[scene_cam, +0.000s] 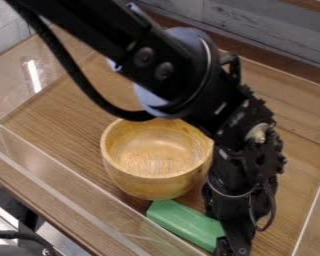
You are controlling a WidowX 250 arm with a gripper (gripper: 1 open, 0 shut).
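Note:
A wooden bowl (pixel 149 155) sits on the wooden surface in the middle of the camera view. Just below it lies a green block-like object (pixel 179 222). My gripper (pixel 236 235) is low at the right end of the green object, at or against it; its fingers are dark and partly hidden, so whether they grip it cannot be told.
Clear plastic walls edge the wooden surface (pixel 63 125) at left, front and right. Open wood lies left of the bowl and behind the arm. A dark cable shows at the bottom left.

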